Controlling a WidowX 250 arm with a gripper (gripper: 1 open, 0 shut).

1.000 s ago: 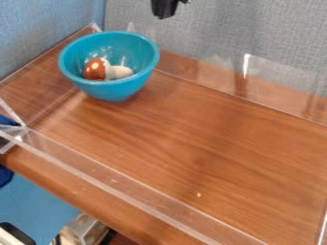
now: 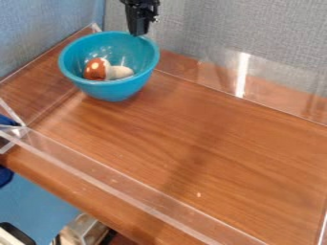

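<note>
A turquoise bowl (image 2: 109, 84) sits at the back left of the wooden tray, holding a toy mushroom (image 2: 98, 68) with an orange-red, white-spotted cap and a pale stem. The black gripper (image 2: 140, 31) hangs from the top edge, just above the bowl's back right rim. It looks shut, with nothing visible between its fingers.
Clear low walls edge the wooden surface (image 2: 205, 163), which is bare across the middle and right. Grey fabric panels stand behind and to the left. A dark blue object and other clutter lie outside at the left and lower left.
The gripper has moved leftward and down, from right of the bowl to just over its back right rim. The bowl and mushroom have not visibly moved.
</note>
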